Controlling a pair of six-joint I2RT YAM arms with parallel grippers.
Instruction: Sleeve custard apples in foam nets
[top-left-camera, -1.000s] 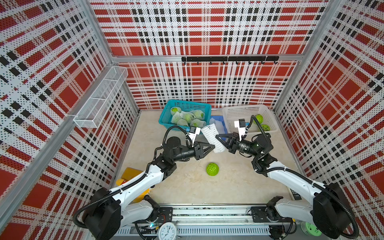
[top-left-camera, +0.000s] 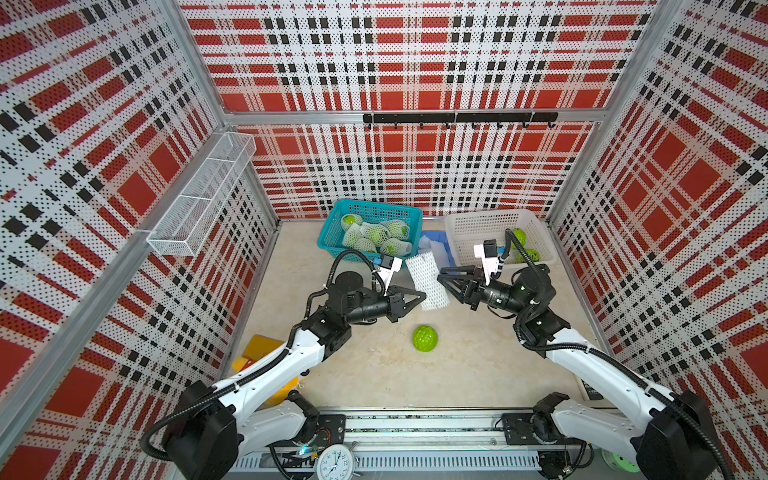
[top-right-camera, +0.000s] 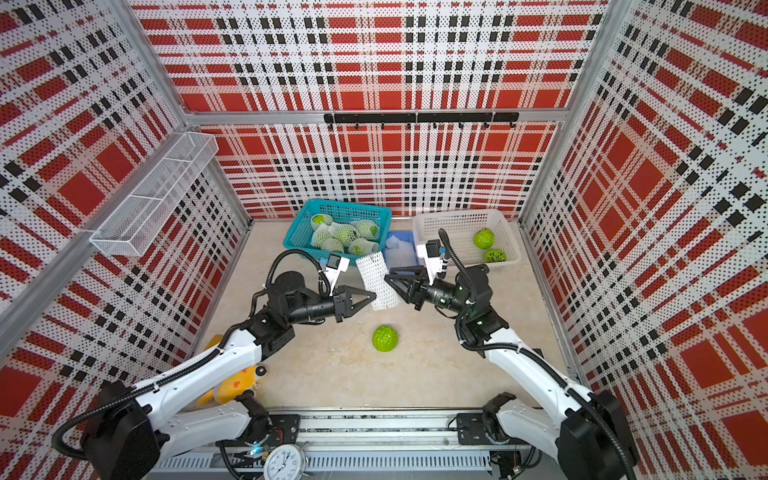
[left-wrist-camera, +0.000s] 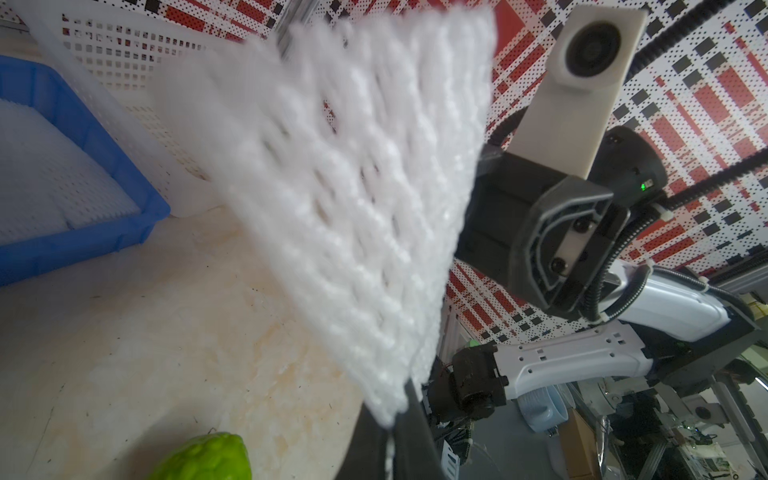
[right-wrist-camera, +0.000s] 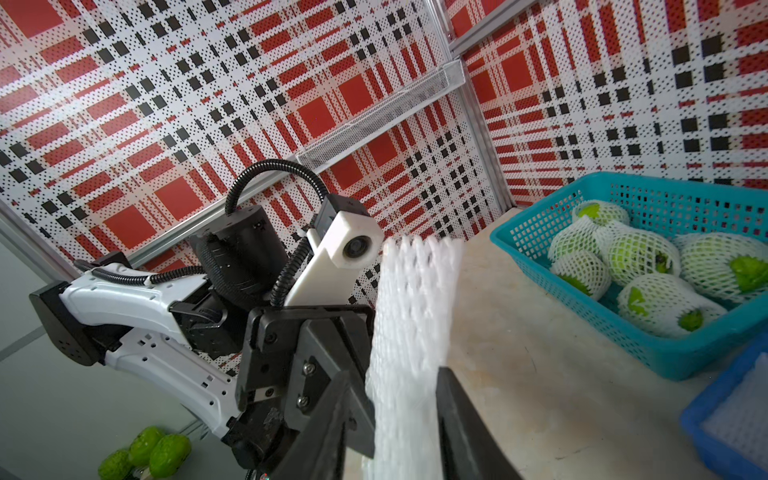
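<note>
A white foam net (top-left-camera: 428, 281) hangs in the air between my two grippers. In the left wrist view its lower end narrows into my left gripper, which is shut on it. My right gripper is part open, its fingers (right-wrist-camera: 457, 416) apart on either side of the flattened net; whether they touch it cannot be told. One bare green custard apple (top-left-camera: 425, 337) rests on the table below the net. Two more bare custard apples (top-right-camera: 484, 238) lie in the white basket (top-right-camera: 432, 216) at the back right.
At the back left, a teal basket (top-right-camera: 288, 232) holds several netted custard apples (right-wrist-camera: 668, 304). Beside it, a blue tray (left-wrist-camera: 120, 244) carries a stack of flat foam nets (left-wrist-camera: 56, 176). The front table (top-left-camera: 480, 368) is clear around the loose fruit.
The net's upper end swung a little to the right. My left arm barely moved; the fruit stayed put.
</note>
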